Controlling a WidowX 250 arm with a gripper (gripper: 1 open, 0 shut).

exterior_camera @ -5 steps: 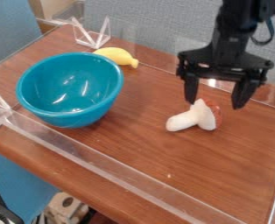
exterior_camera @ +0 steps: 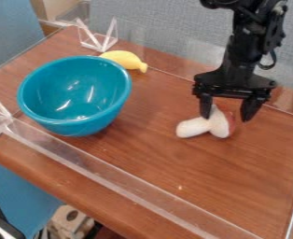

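Note:
A white toy mushroom (exterior_camera: 199, 126) with a reddish cap lies on its side on the wooden table (exterior_camera: 174, 177), right of centre. My black gripper (exterior_camera: 227, 107) is open and low over it, its fingers at either side of the cap end, which they partly hide. Whether they touch it is unclear.
A teal bowl (exterior_camera: 75, 89) stands at the left, with a yellow banana-like toy (exterior_camera: 124, 59) behind it. Clear plastic barriers edge the table, and a grey wall rises at the back. The table's front right is clear.
My gripper has moved down and slightly left, from above the mushroom to around its cap end. The mushroom and the other objects look unmoved.

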